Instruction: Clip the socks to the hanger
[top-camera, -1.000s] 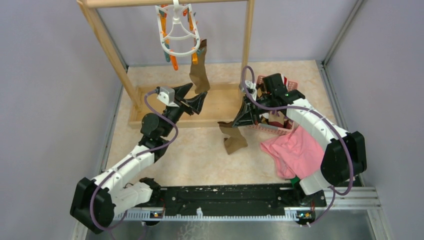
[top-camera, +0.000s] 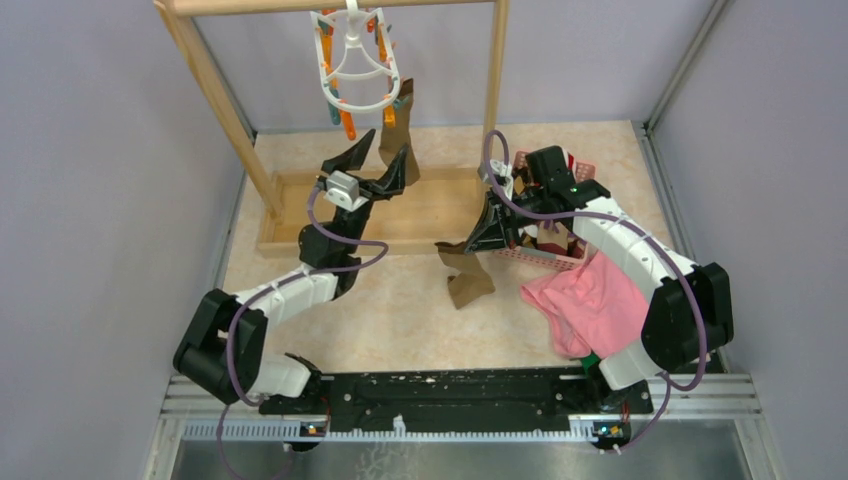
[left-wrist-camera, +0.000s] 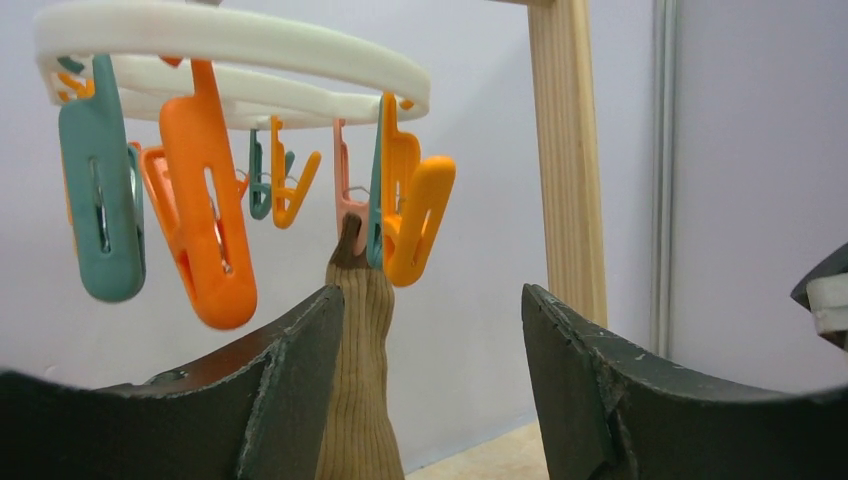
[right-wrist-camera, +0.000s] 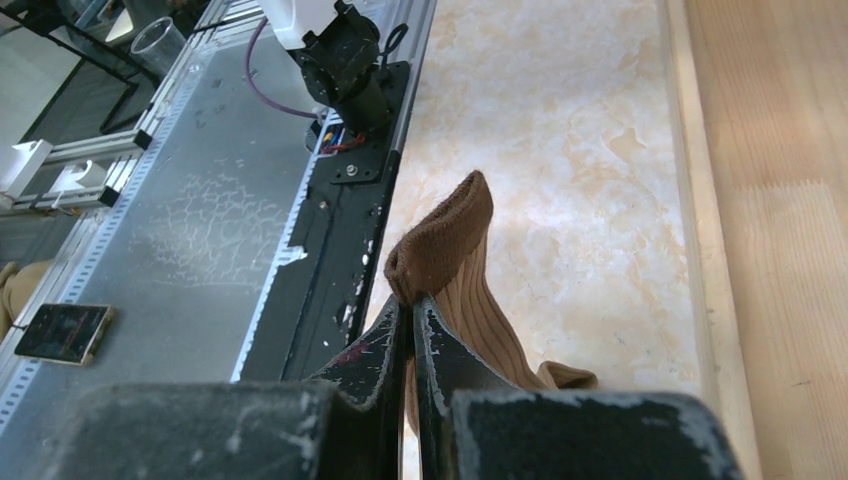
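Observation:
The white hanger (top-camera: 355, 72) hangs from the wooden frame with several orange and green clips. From a pale orange clip (left-wrist-camera: 343, 160) at its far side, a brown ribbed sock (left-wrist-camera: 360, 350) hangs down. My left gripper is open below the near clips, its fingers spread and nothing between them; the sock appears beyond the gap, close to its left finger. A second brown sock (right-wrist-camera: 470, 290) is pinched near its cuff by my right gripper, which is shut. Above the table's middle, that sock (top-camera: 467, 275) droops in front of the wooden base.
A pink basket (top-camera: 540, 258) with more socks stands behind the right arm. Pink cloth (top-camera: 590, 305) lies in front of it. The frame's wooden posts (top-camera: 497, 70) flank the hanger. Bare table (top-camera: 400, 320) shows between the arms.
My left gripper has turned and shifted forward toward the hanger. The right arm and the sock it holds have stayed put.

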